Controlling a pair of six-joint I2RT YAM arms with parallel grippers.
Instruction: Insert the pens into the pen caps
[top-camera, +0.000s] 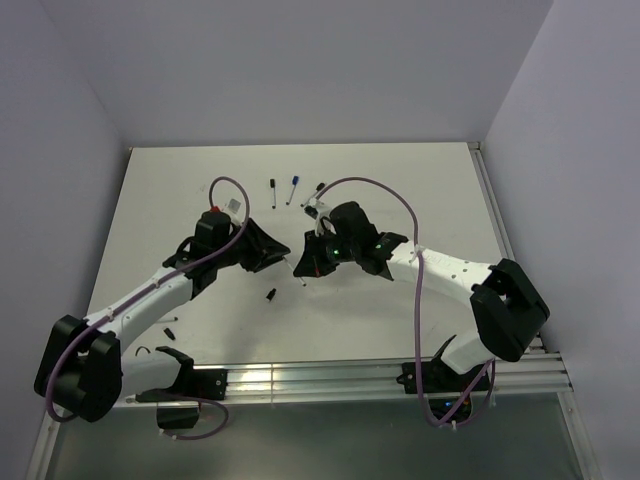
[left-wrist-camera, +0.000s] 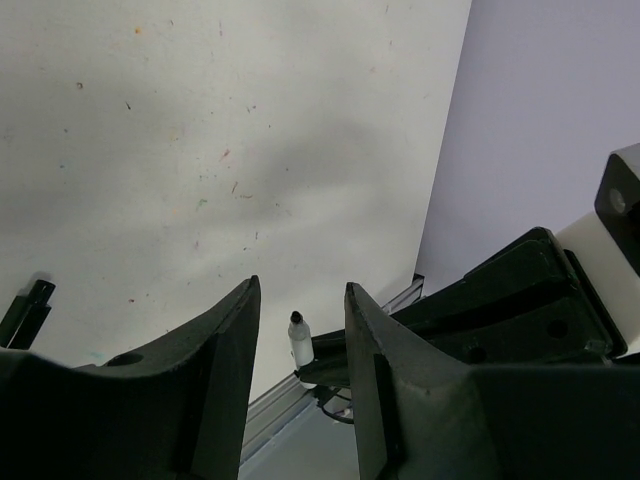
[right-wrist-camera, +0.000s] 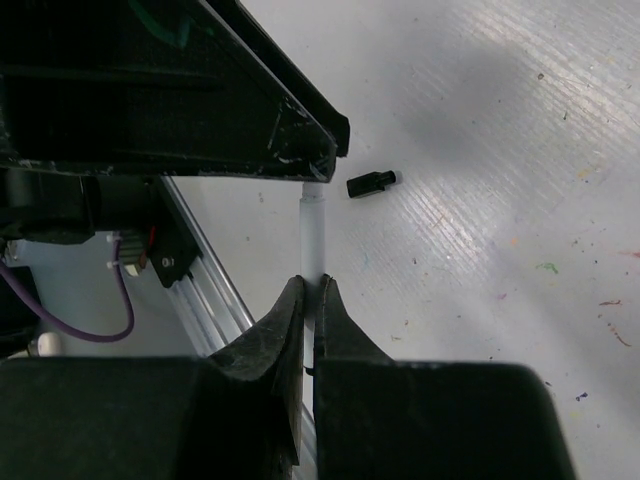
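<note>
My right gripper is shut on a white pen, which points toward my left gripper; in the right wrist view the pen's upper end reaches that gripper's dark fingers. In the left wrist view my left gripper is open, with the pen tip seen beyond the gap between its fingers. A black cap lies on the table below, also seen in the top view.
Three pens lie at the back of the table. A pen and a dark cap lie at the front left. The back right is clear.
</note>
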